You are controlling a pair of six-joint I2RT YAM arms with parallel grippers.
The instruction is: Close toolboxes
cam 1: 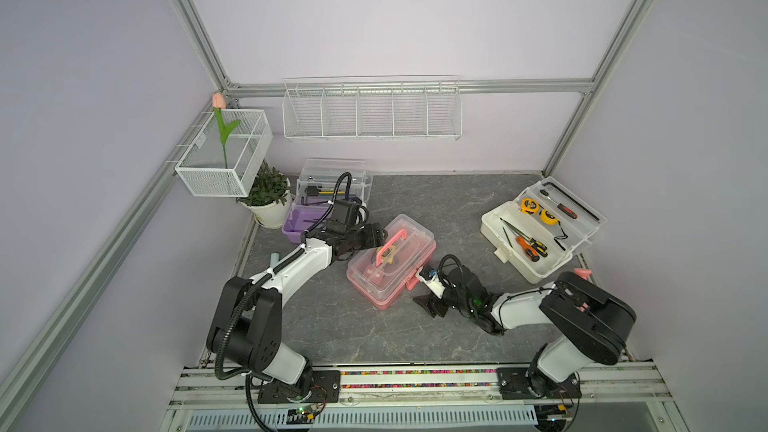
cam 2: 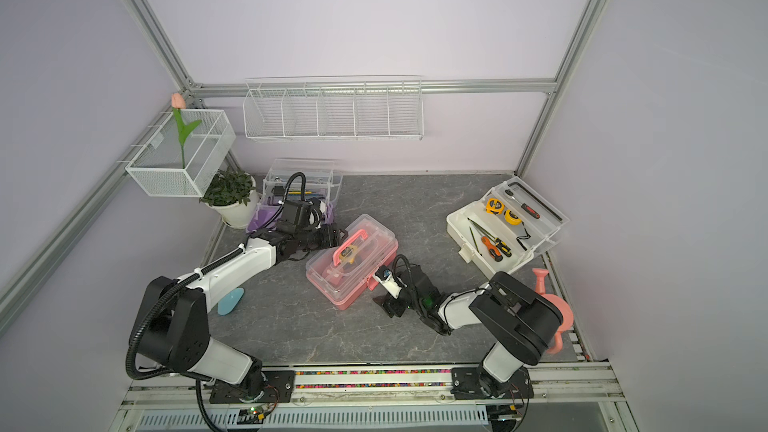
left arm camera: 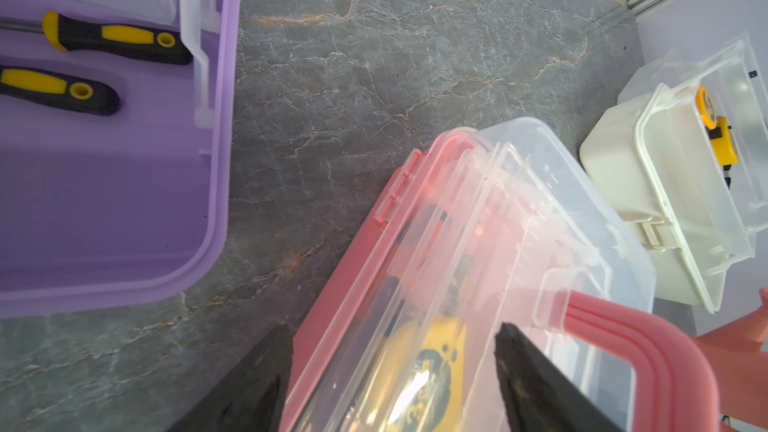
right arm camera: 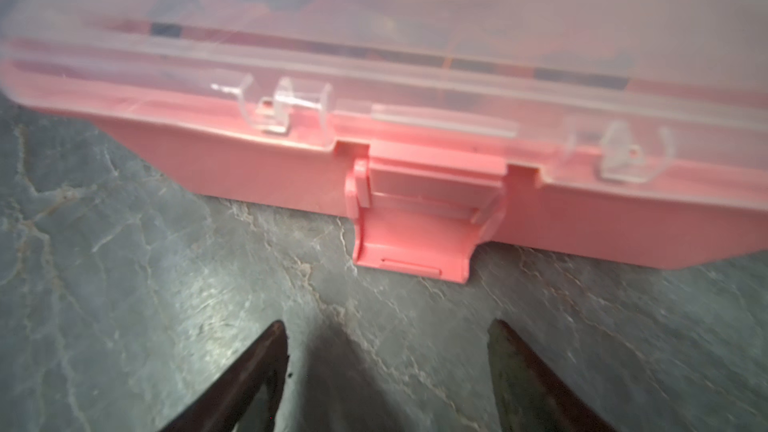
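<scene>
A pink toolbox (cam 1: 390,262) sits centre with its clear lid down and pink handle (cam 2: 349,247) on top. Its pink front latch (right arm camera: 416,232) hangs folded down. My left gripper is open over the lid beside the handle, holding nothing. My right gripper is open just short of the latch, holding nothing. A purple toolbox (left arm camera: 104,200) with screwdrivers stands open at back left; a white toolbox (cam 1: 500,260) with tape measures and hand tools lies open at right.
A potted plant (cam 1: 265,196) stands back left under a wall basket (cam 1: 240,184). A pink watering can (cam 2: 560,312) is at the right edge. Bare table (cam 2: 376,192) shows behind the pink box and in front of it.
</scene>
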